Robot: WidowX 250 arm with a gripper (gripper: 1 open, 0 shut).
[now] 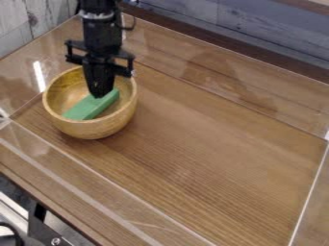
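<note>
A wooden bowl [68, 128] sits on the left of the table with a green oblong object [92, 108] lying in it. Above the bowl's back part is my black gripper [100, 73], its tip over the green object's upper end. It looks shut, with nothing visible between its fingers; its fingertips are small and dark.
The wooden table [225, 159] is clear across the middle and right. A grey wall [26, 24] borders it at the left, and another runs along the back right.
</note>
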